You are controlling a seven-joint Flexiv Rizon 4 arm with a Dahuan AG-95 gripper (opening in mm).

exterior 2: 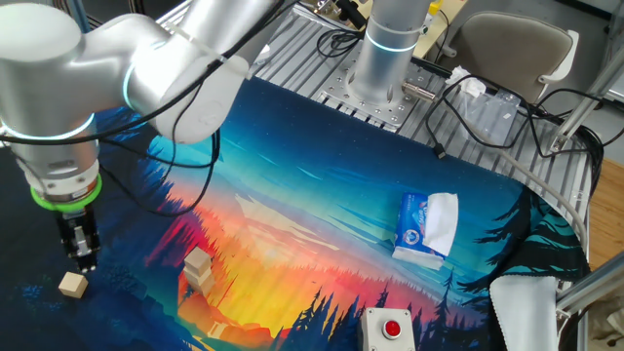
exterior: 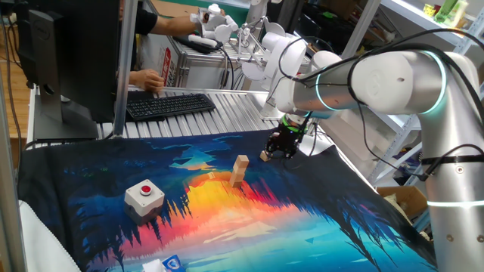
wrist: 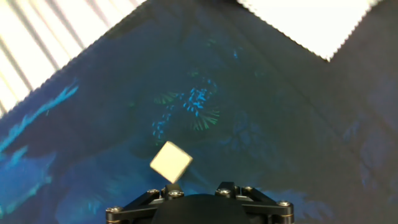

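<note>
A lone pale wooden cube point(wrist: 171, 162) lies on the dark part of the printed cloth, just beyond my left fingertip in the wrist view. My gripper is open, its two fingers apart with no object visible between them. In exterior view 2 the gripper point(exterior 2: 88, 267) points down close to that cube point(exterior 2: 73, 285), which sits slightly to its lower left. A small upright stack of wooden blocks point(exterior: 239, 172) stands nearer the middle of the cloth, apart from the gripper.
A grey box with a red button point(exterior: 144, 201) stands on the cloth. A blue tissue pack point(exterior 2: 412, 222) lies toward the robot base. Beyond the cloth's edge are a keyboard point(exterior: 169, 107) and a monitor point(exterior: 72, 60). Much of the cloth between these is clear.
</note>
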